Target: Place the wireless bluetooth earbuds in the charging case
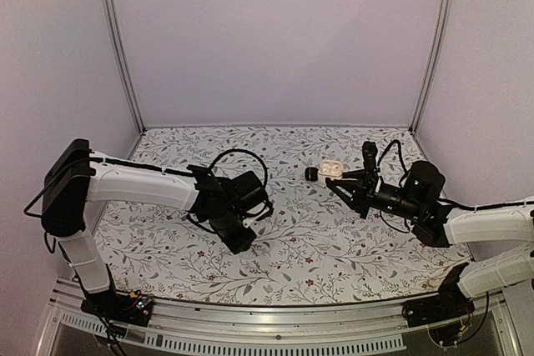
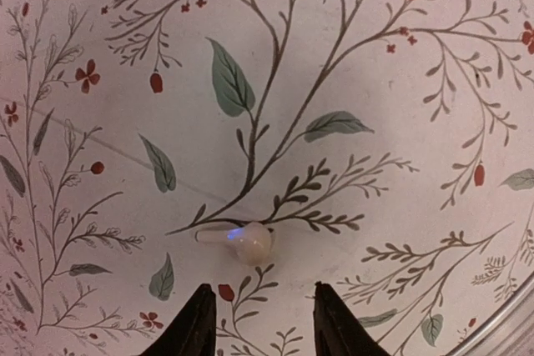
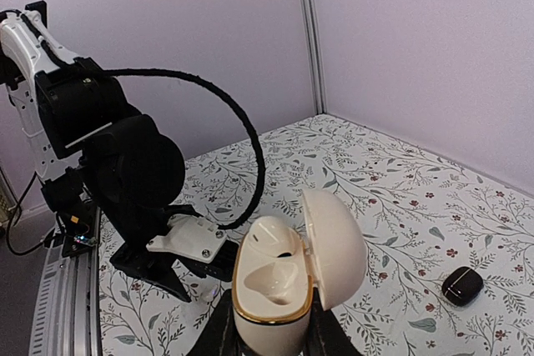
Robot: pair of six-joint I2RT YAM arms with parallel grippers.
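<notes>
A white earbud [image 2: 252, 243] lies on the floral cloth in the left wrist view, a small blue light showing on it. My left gripper is open above the cloth, its fingertips pointing down and nothing between them; the earbud appears just ahead of the gap. In the top view the left gripper [image 1: 253, 227] hides that earbud. My right gripper holds the white charging case [image 3: 284, 323] up off the table with its lid [image 3: 338, 248] open. The near slot of the case looks hollow; whether the far one is filled I cannot tell.
A small black box-like object [image 3: 463, 286] rests on the cloth behind the case. Pale walls enclose the back and sides. The floral tabletop [image 1: 334, 264] is clear in front, between the arms.
</notes>
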